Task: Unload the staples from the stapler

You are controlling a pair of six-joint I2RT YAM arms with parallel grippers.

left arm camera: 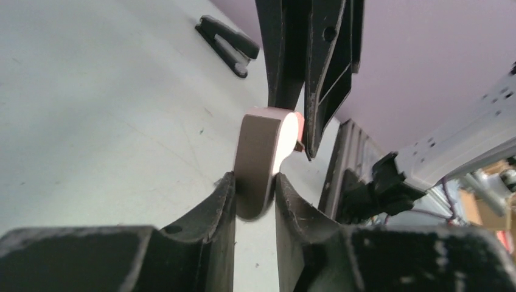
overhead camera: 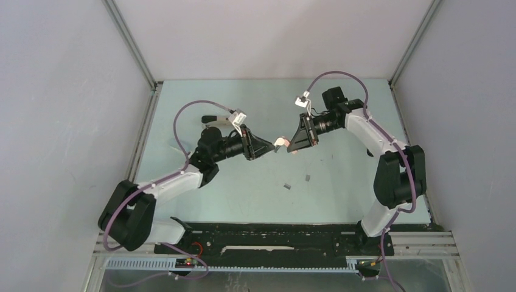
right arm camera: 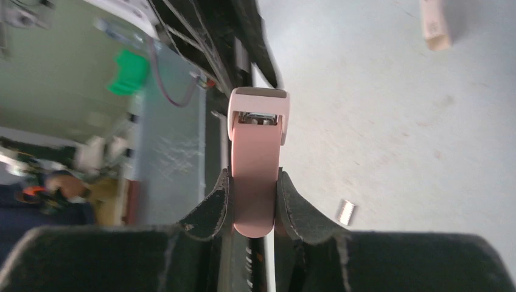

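Observation:
A pink stapler (right arm camera: 255, 176) hangs above the mat between the grippers; its metal inner part shows near the hinge end in the right wrist view. My right gripper (overhead camera: 292, 146) is shut on it, the body between the fingertips in that view. My left gripper (overhead camera: 268, 146) is at the stapler's other side, just left of it in the top view. In the left wrist view the stapler's grey-ended body (left arm camera: 258, 158) sits at the left fingertips; whether they grip it or are just clear of it I cannot tell.
Small grey staple strips (overhead camera: 287, 186) (overhead camera: 308, 177) lie on the mat (overhead camera: 243, 194) below. Dark staplers or tools (overhead camera: 214, 119) lie at the back left, and a pale box (right arm camera: 434, 24) shows in the right wrist view. The front middle is largely clear.

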